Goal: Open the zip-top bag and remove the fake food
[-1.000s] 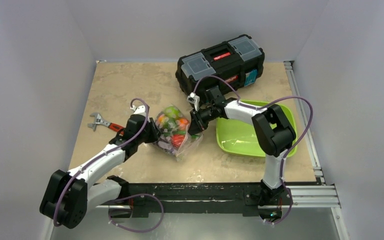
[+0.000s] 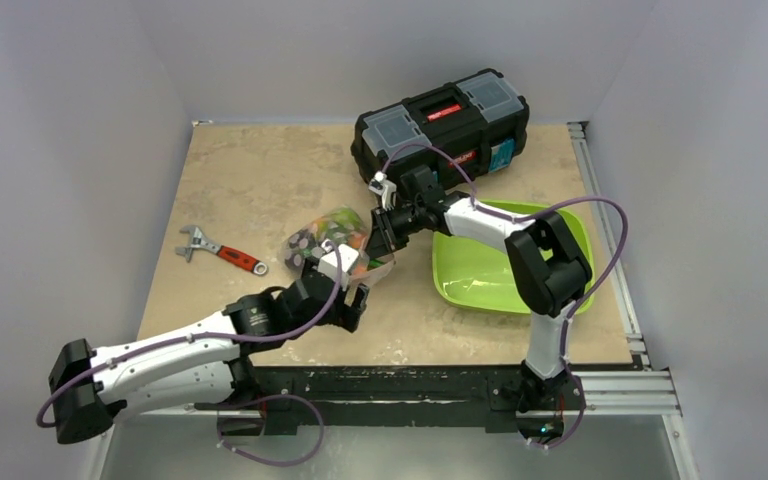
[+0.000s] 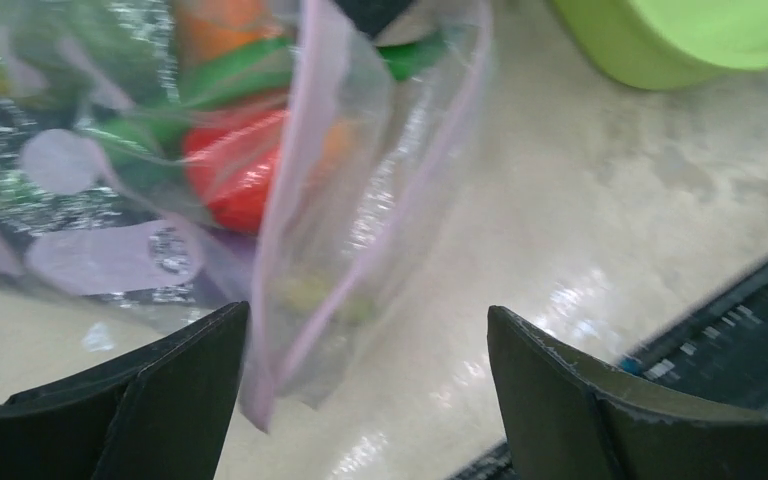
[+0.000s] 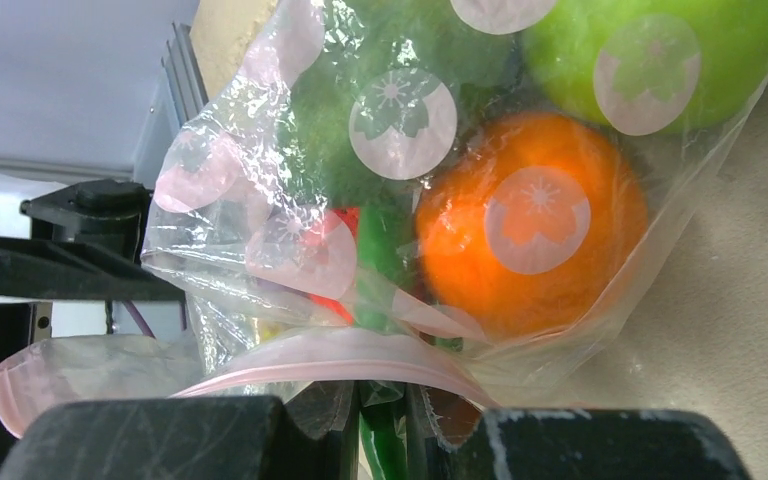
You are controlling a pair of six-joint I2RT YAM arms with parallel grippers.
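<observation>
The clear zip bag (image 2: 325,240) with pink-white prints lies mid-table, its pink-edged mouth (image 3: 470,70) spread open toward the right and front. Inside show an orange (image 4: 530,225), a green round fruit (image 4: 705,60), a red piece (image 3: 235,165) and a long green piece (image 3: 250,75). My left gripper is open over the bag's front edge, a loose corner of film between its fingers in view but not pinched. At the mouth, my right gripper has its fingertips close together with green food in the narrow gap; whether they grip it cannot be told.
An empty green bin (image 2: 480,280) stands right of the bag, under the right arm. A black toolbox (image 2: 440,125) sits behind, and a red-handled wrench (image 2: 225,252) lies left. Bare table shows in front and at back left.
My left gripper has left the bag's left side and swung to the right and front, near the mouth. The bag has shifted slightly left. My right gripper has shifted slightly left.
</observation>
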